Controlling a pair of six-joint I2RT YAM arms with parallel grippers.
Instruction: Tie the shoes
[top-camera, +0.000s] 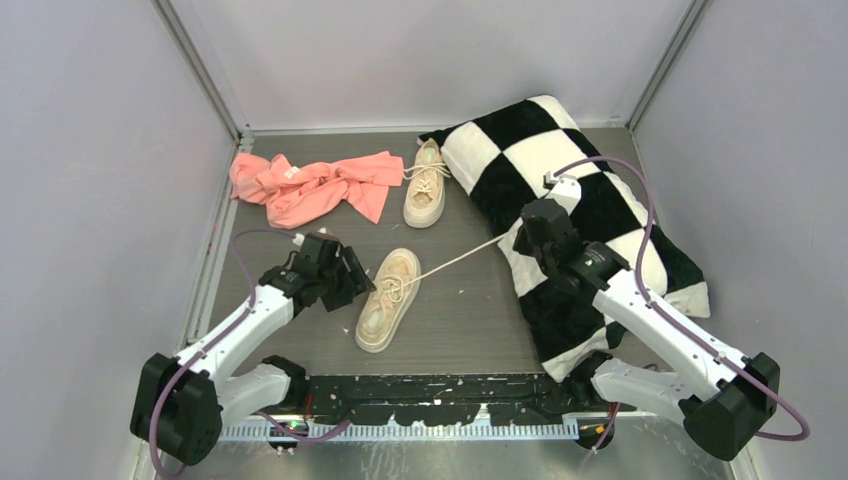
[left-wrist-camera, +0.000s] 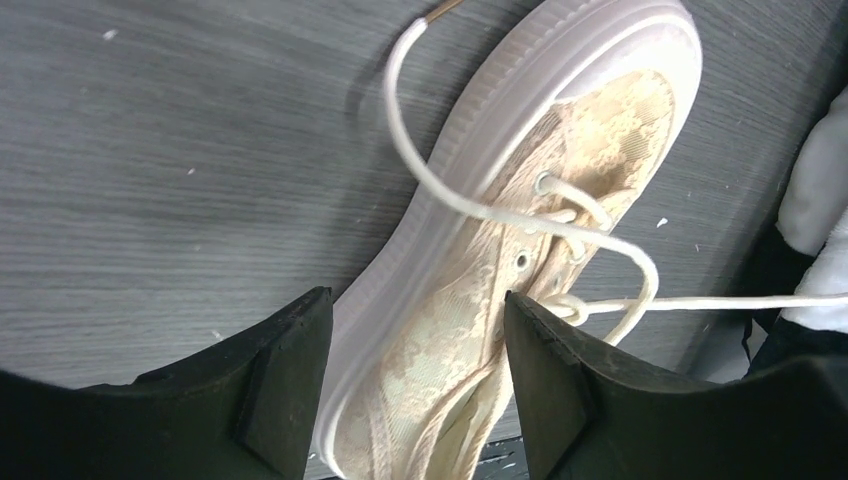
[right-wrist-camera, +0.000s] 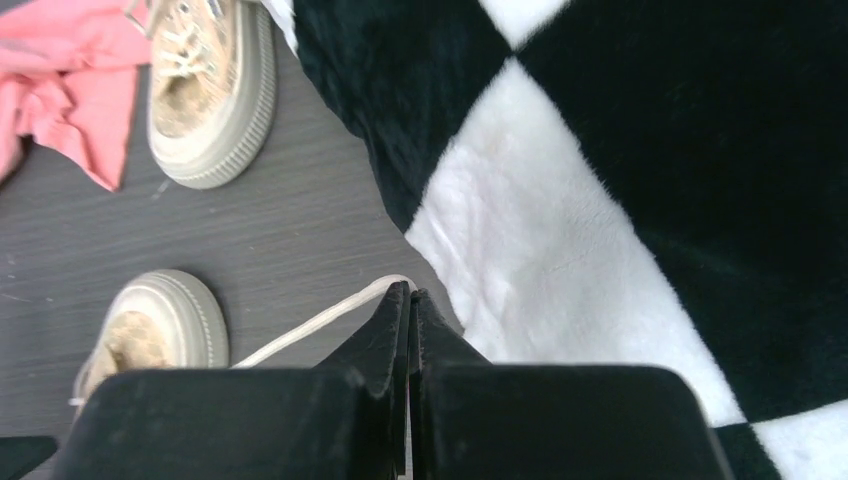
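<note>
A beige canvas shoe (top-camera: 376, 322) lies in the middle of the floor, its toe pointing away from me. One of its white laces (top-camera: 462, 257) runs taut to the right, up to my right gripper, which is shut on it. The other lace end (left-wrist-camera: 403, 135) arcs loosely across the toe side in the left wrist view. Close over the shoe's left side, my left gripper stands part open; no lace is gripped between its fingers. Farther back sits a second beige shoe (top-camera: 424, 207) with its laces spread.
A black-and-white checkered pillow (top-camera: 535, 155) fills the right side beneath my right gripper. The pink cloth (top-camera: 310, 195) lies crumpled at the back left. Bare floor (top-camera: 460, 330) shows right of the near shoe.
</note>
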